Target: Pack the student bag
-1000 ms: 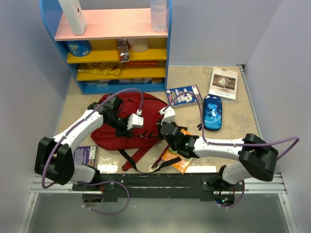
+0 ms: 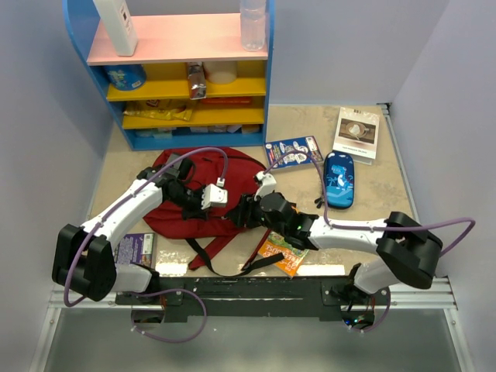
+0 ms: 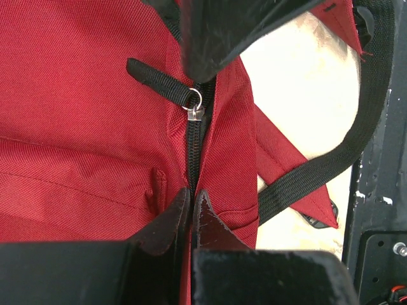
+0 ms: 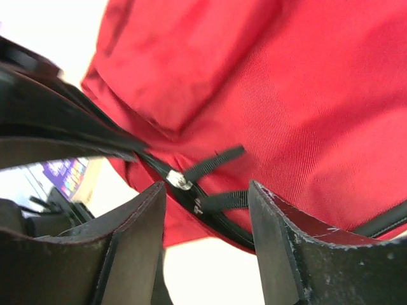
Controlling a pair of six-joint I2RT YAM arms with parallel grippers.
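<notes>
The red bag (image 2: 174, 221) lies flat in the middle of the table, a black zipper (image 3: 194, 149) running along its edge. My left gripper is shut with the zipper edge pinched at its fingertips. Two black zipper pulls, an upper pull (image 4: 213, 163) and a lower pull (image 4: 226, 201), lie close together on that zipper. Around the lower one my right gripper stands part open, the pull's end close to one finger (image 4: 264, 210). One finger of it also fills the top of the left wrist view.
A blue pencil case (image 2: 339, 182), a blue book (image 2: 294, 152) and a white booklet (image 2: 356, 133) lie right of the bag. An orange book (image 2: 288, 256) is partly under the right arm. A shelf unit (image 2: 194, 122) stands behind. Black straps (image 2: 232, 273) trail in front.
My right gripper has moved left and slightly toward the front, over the zipper pulls. The left arm shifted slightly.
</notes>
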